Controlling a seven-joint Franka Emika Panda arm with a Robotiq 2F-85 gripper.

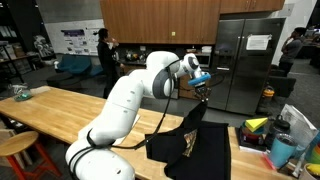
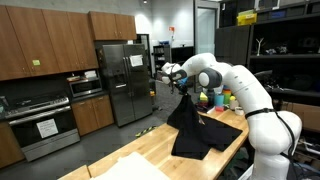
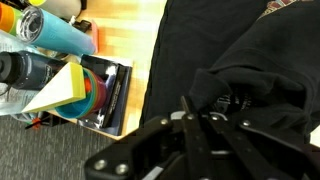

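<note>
A black cloth (image 1: 218,148) lies over the near part of the wooden table, and one portion of it is pulled up into a peak. At the top of that peak, my gripper (image 1: 203,92) is shut on the cloth, well above the table. From the other side, the raised cloth (image 2: 184,115) hangs down from the gripper (image 2: 184,90) onto the table. In the wrist view, bunched cloth (image 3: 215,88) rises to the gripper, whose fingertips are partly hidden by it. A patterned patch (image 1: 188,140) shows on the cloth below the raised fold.
Cups, bottles and a blue tumbler (image 3: 52,32) crowd the table's edge, near a yellow block (image 3: 62,88) on stacked bowls (image 3: 95,92). A white sheet (image 1: 122,125) lies on the table's left. An orange stool (image 1: 18,145) stands beside the table.
</note>
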